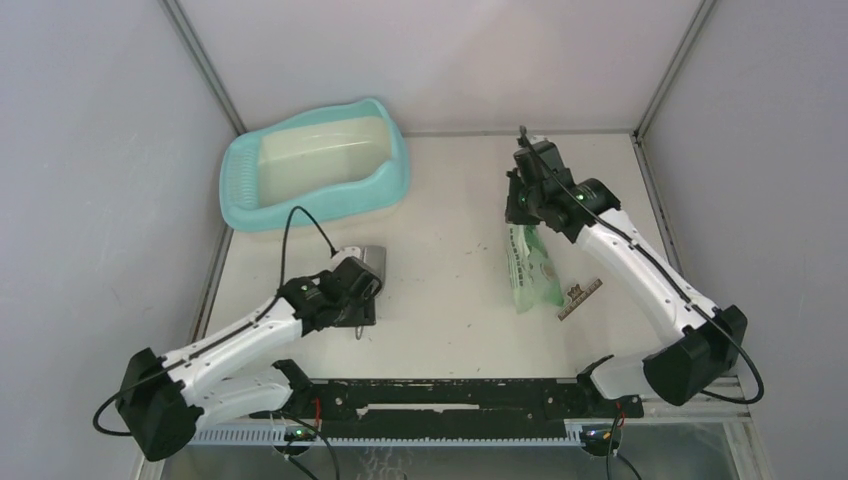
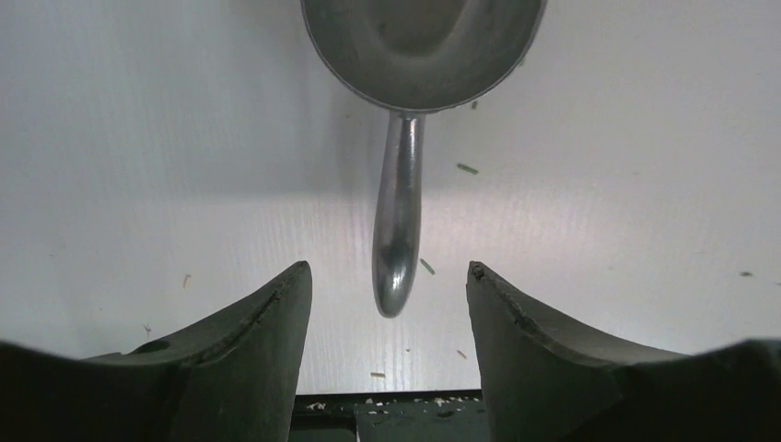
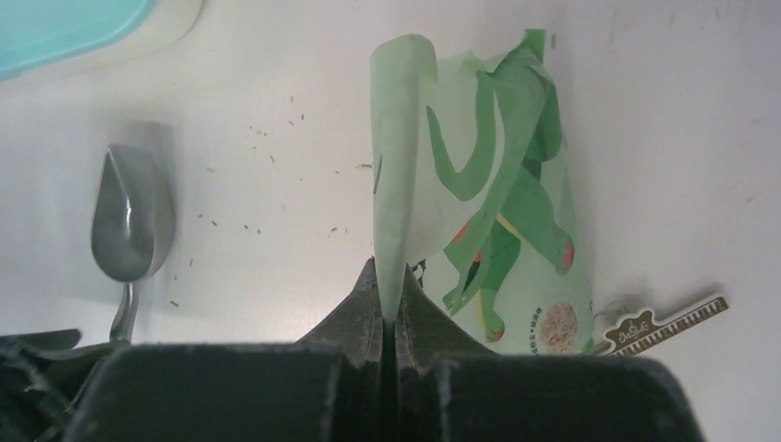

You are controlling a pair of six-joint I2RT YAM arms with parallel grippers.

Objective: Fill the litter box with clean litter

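A teal litter box (image 1: pixel 240 180) with a pale, empty-looking interior sits at the back left. A metal scoop (image 2: pixel 419 78) lies on the table at centre-left; my left gripper is over it, fingers apart on either side of the handle's end, not touching it in that view. My right gripper is shut on the folded edge of a green-and-white litter bag (image 3: pixel 502 212), held at centre-right with its lower end near the table.
A clip (image 1: pixel 580 298) lies to the right of the bag. Small dark bits are scattered over the table (image 1: pixel 450 330), whose middle is otherwise clear. Grey walls border the back and sides.
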